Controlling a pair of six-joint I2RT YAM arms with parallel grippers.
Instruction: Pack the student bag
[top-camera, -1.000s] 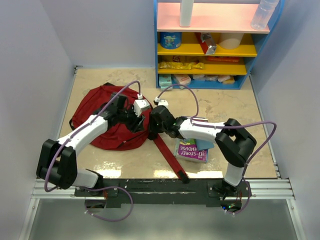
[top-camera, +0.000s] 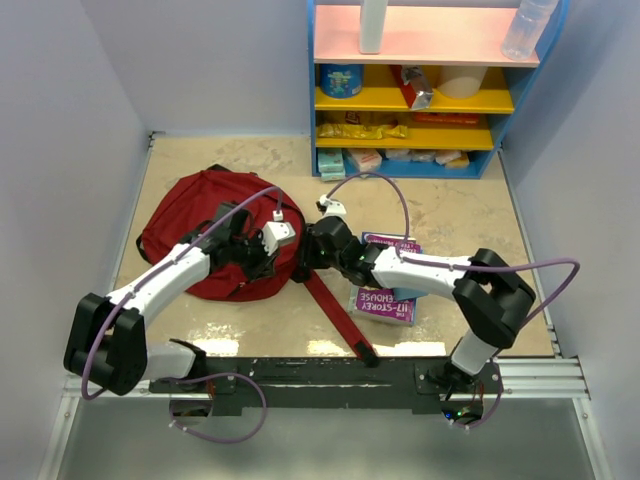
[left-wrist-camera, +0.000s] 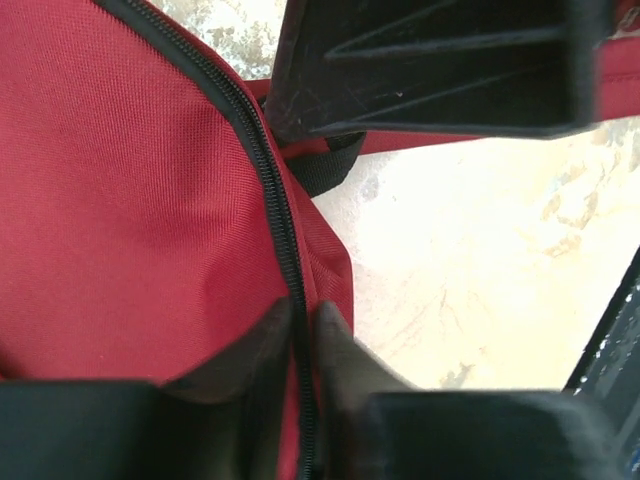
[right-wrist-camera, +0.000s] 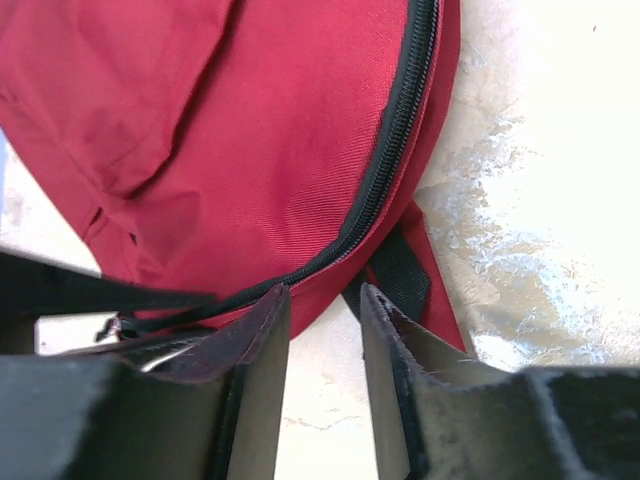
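Note:
The red bag (top-camera: 212, 245) lies flat on the left of the table, with its black zipper (left-wrist-camera: 262, 165) along the edge. My left gripper is at that edge, its fingertips close together on both sides of the zipper; whether they grip it is not clear. By the bag's right side, my right gripper stands open, with a clear gap between its fingertips. In the right wrist view, the zipper edge runs just past those fingertips, and a black strap piece (right-wrist-camera: 400, 275) lies beyond. The bag's inside is hidden.
A red strap (top-camera: 335, 310) stretches from the bag toward the front edge. Purple-and-white books (top-camera: 385, 304) lie under the right arm. At the back stands a blue shelf (top-camera: 315, 110) with packets, a tub and bottles. The table between shelf and books is clear.
My left gripper has come slightly left and toward the front along the bag. The right arm has drawn back a little to the right, uncovering more of the books.

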